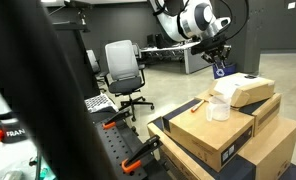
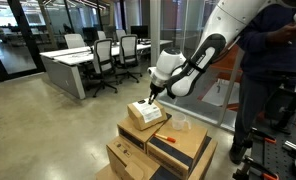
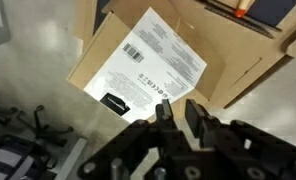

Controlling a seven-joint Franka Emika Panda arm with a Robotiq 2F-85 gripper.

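My gripper is open, with nothing between its fingers. In the wrist view it hangs over a small cardboard box (image 3: 203, 47) with a large white printed label (image 3: 150, 62). This small box (image 2: 145, 112) sits on the back of a larger box, below and in front of the gripper (image 2: 152, 92) in exterior view 2. An orange marker (image 1: 197, 105) lies on the larger box's top, near a clear plastic container (image 1: 218, 108). Only part of the marker (image 3: 242, 8) shows at the wrist view's top edge.
Large cardboard boxes (image 1: 203, 132) make the raised work surface, with open floor (image 2: 58, 140) beyond their edges. An office chair (image 1: 126, 72) stands to the left in exterior view 1. At the right in exterior view 2 is a person (image 2: 263, 70).
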